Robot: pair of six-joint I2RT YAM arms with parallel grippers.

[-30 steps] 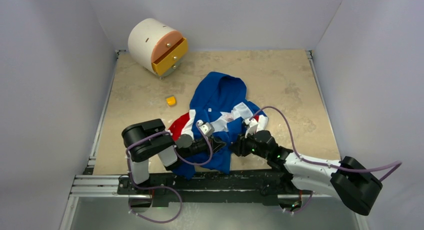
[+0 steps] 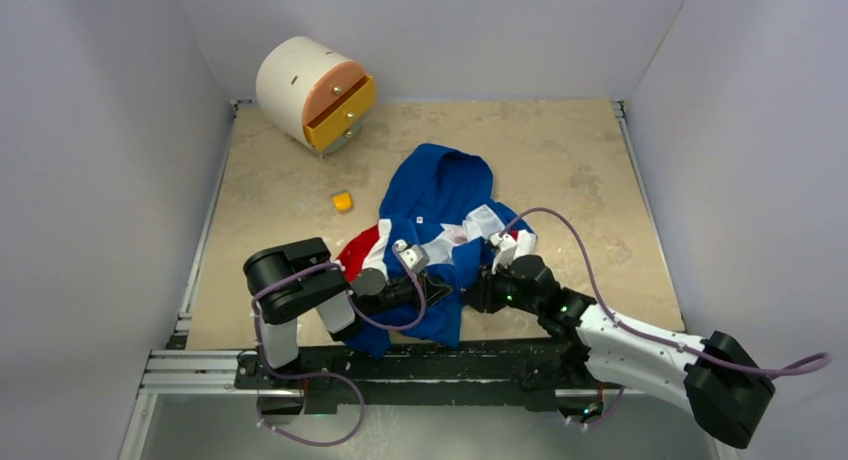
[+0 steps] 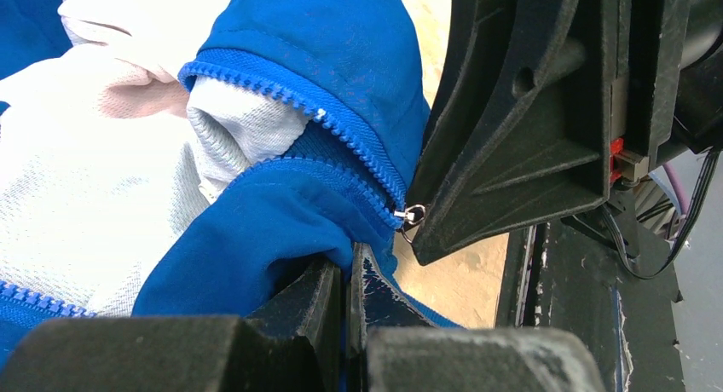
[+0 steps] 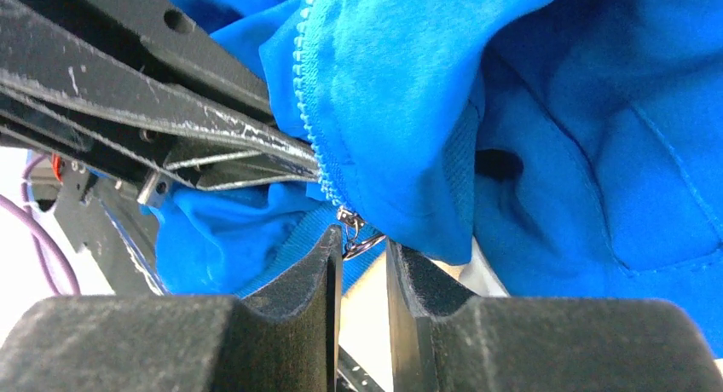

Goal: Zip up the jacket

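The blue jacket (image 2: 437,185) lies on the table, hood toward the back, its pale lining showing at the open front. In the left wrist view my left gripper is shut on a fold of blue fabric near the jacket's lower edge. Both zipper tooth rows run down to the metal zipper slider (image 3: 409,213), beside the right gripper's fingertip. My right gripper is part open, with a narrow gap between its fingertips. The thin pull ring (image 4: 365,244) hangs at that gap; whether it is gripped does not show.
A white drum-shaped cabinet (image 2: 290,80) with a yellow drawer stands at the back left. A small yellow block (image 2: 342,201) lies left of the jacket. The table's right side (image 2: 590,200) is clear. Both grippers are close together.
The right arm's elbow has shifted a little to the right and toward the front, and its wrist has turned slightly. The left arm and jacket look unmoved.
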